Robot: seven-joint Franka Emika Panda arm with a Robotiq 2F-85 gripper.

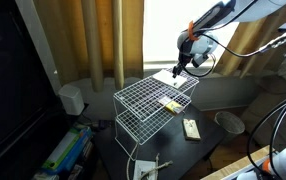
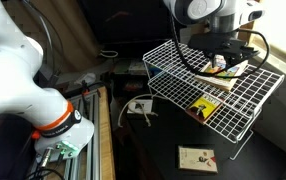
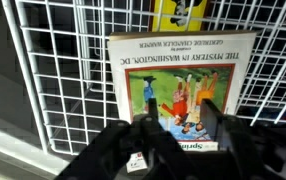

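A white-bordered book [image 3: 178,85] with a colourful picture of several people lies flat on the white wire rack [image 1: 138,97], upside down in the wrist view. A pale strip of its own cover with printed text shows partly at its lower edge. Above it hangs my gripper, its two dark fingertips apart over the picture and nothing seen between them. From the outside, the gripper [image 1: 179,70] is at the rack's window end, close over the pale book [image 1: 165,77]. Whether the fingers touch the cover cannot be told.
A yellow book [image 2: 203,107] lies on a lower part of the rack. Another book [image 2: 197,160] rests on the dark table [image 2: 158,145] in front. Cables [image 2: 133,100] and a pale piece [image 2: 140,106] are beside the rack.
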